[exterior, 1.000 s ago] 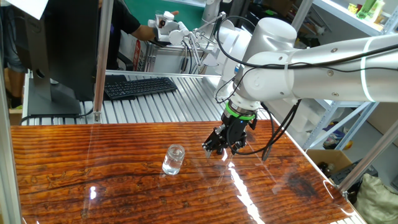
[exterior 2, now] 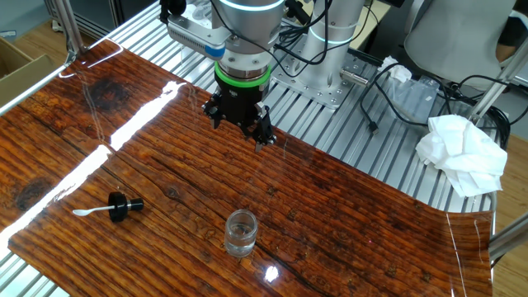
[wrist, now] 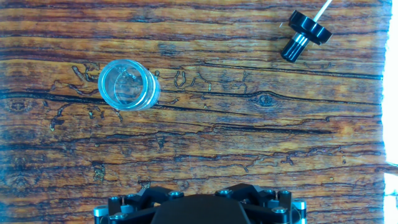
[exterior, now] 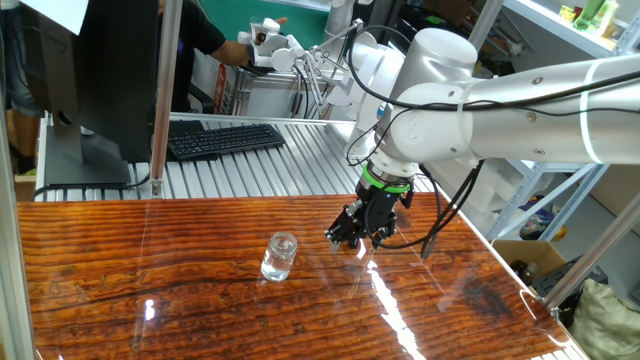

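A clear glass jar (exterior 2: pixel 241 233) stands upright on the wooden table, uncapped, with what looks like clear liquid low inside. In the wrist view the jar (wrist: pixel 129 85) is at the upper left. A black cap (exterior 2: pixel 119 207) with a thin white stem or spoon (exterior 2: pixel 92 210) lies apart from it on the wood; the wrist view has this cap (wrist: pixel 309 27) in the upper right corner. My gripper (exterior 2: pixel 239 134) hangs above the table by its arm-side edge, away from both objects. It is open, its fingers spread wide with nothing between them. I cannot make out the cap in exterior view 1.
Bare wood (exterior 2: pixel 346 206) surrounds the jar. Crumpled white tissue (exterior 2: pixel 462 155) and loose cables lie on the slatted metal surface beyond the table edge. A keyboard (exterior: pixel 225 141) and a monitor stand past another edge, near an upright frame post (exterior: pixel 165 100).
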